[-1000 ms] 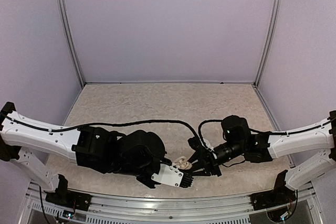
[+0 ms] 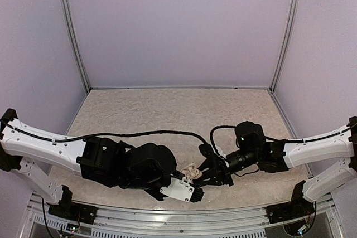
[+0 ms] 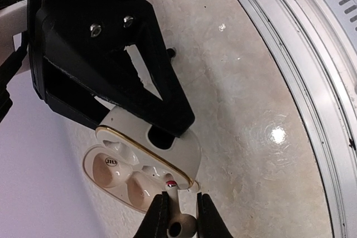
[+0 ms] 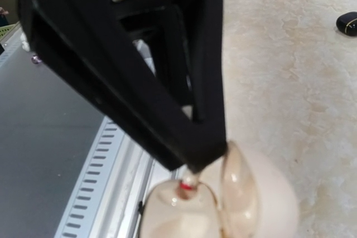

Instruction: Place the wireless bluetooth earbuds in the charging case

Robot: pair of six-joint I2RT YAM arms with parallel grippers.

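The open white charging case [image 3: 187,151], with a gold line along its edge, is gripped by my right gripper in the left wrist view. Its lid [image 3: 114,174] has hollows and a printed logo. At the bottom, my left gripper is shut on a white earbud [image 3: 179,227]. The earbud's red-marked stem end points at the case's edge. In the right wrist view, the red mark lies over a hollow in the case [image 4: 178,221], just below the left gripper's black finger [image 4: 203,143]. Whether the stem is in a slot cannot be told.
A dark oval object [image 4: 348,23] lies far off on the table in the right wrist view. A metal rail [image 2: 181,215] borders the front edge. The table behind both arms is clear [image 2: 178,110].
Near the case, my left gripper has shifted very slightly toward the front and left. The case has moved a touch left too, and the right arm is almost still.
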